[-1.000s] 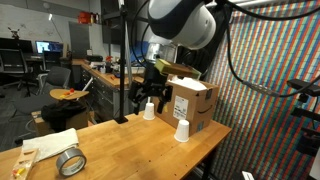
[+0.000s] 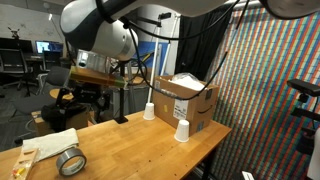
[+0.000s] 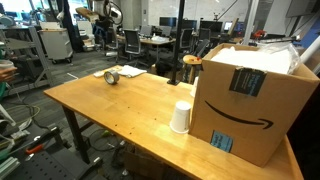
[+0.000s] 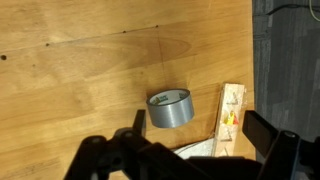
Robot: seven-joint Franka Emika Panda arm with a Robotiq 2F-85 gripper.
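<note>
A roll of grey tape [image 4: 170, 108] rests on the wooden table; in exterior view 1 the same tape roll [image 2: 71, 162] sits at the near left. My gripper [image 2: 83, 101] hangs above the table's left part, well clear of the surface. The wrist view shows its two dark fingers [image 4: 139, 122] spread wide, so the gripper is open. The tape lies below the gap, closer to the left finger, and nothing is held. Exterior view 2 shows the tape roll [image 3: 112, 77] toward the far end of the table.
Beside the tape lie a folded white cloth [image 2: 57, 144] and a light wooden piece [image 4: 231, 112] with small coloured marks. White cups [image 2: 182, 131] [image 2: 149, 111] and a large cardboard box [image 3: 240, 115] occupy the other end. The table's middle [image 3: 130, 110] is bare.
My gripper has swung left across the table, from near the cups to the side where the tape and cloth lie. The tape, cups and box have stayed put.
</note>
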